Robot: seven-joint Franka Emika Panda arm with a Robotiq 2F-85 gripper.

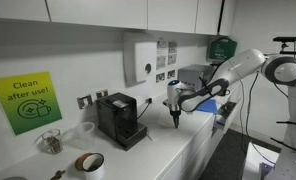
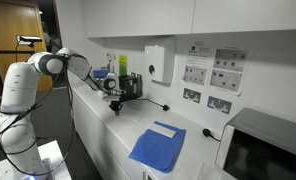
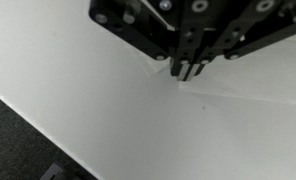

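Low over the white counter (image 1: 160, 145), my gripper (image 1: 175, 126) points down to the right of the black coffee machine. In the wrist view the gripper is shut, its fingertips together, and nothing shows between them. A thin white sheet lies on the counter (image 3: 118, 110) beneath it there, with faint lines near the fingertips. From the other side the gripper (image 2: 116, 112) hangs over the counter beyond a blue cloth (image 2: 159, 148). Whether the fingertips touch the surface I cannot tell.
The coffee machine (image 1: 120, 118) stands by the wall, with a white-and-dark mug (image 1: 92, 165) and a glass jar (image 1: 52, 141) farther left. A microwave (image 2: 268, 145) sits at the counter's other end. The counter's front edge (image 3: 33, 128) drops to dark floor.
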